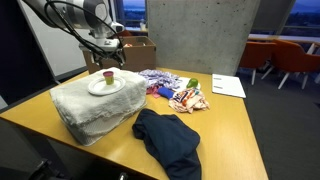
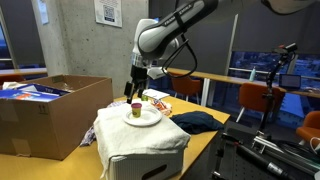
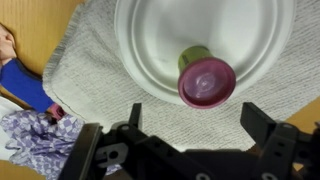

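A small cup (image 1: 109, 78), maroon at the rim and greenish-yellow on its side, stands on a white plate (image 1: 94, 88). The plate rests on a box draped with a pale grey towel (image 1: 85, 118). Just above the cup hangs my gripper (image 1: 109, 65), its fingers pointing down and wide apart. Looking down in the wrist view, the cup (image 3: 207, 82) appears ahead of the open gripper, with no object between the fingers. The second exterior view also shows the cup (image 2: 136, 109) upright on the plate (image 2: 151, 117), below the gripper (image 2: 137, 92).
Crumpled patterned cloths (image 1: 188, 98) and a green item (image 1: 193, 83) lie behind the draped box. A dark cloth (image 1: 168, 140) is spread toward the front. White paper (image 1: 228, 85) lies at the back right; a cardboard box stands at the back left. The table's right side is clear between the white paper and the dark cloth.
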